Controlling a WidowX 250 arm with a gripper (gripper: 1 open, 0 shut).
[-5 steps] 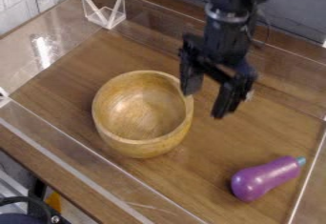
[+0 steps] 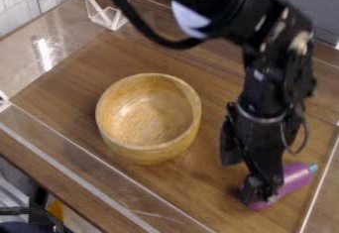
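My black gripper (image 2: 261, 174) hangs low at the right of the camera view, open, its fingers directly over and around a purple eggplant-like object (image 2: 288, 189) lying on the wooden table. Part of that object is hidden behind the fingers; whether they touch it I cannot tell. A wooden bowl (image 2: 133, 128) stands to the left of the gripper, apart from it.
The wooden table (image 2: 66, 98) is clear left of the bowl. A small white wire-like item (image 2: 106, 11) stands at the back left. The table's edges run along the left and right.
My gripper has come forward and down from the back of the table to the purple object, covering part of it. The bowl and purple object look unmoved.
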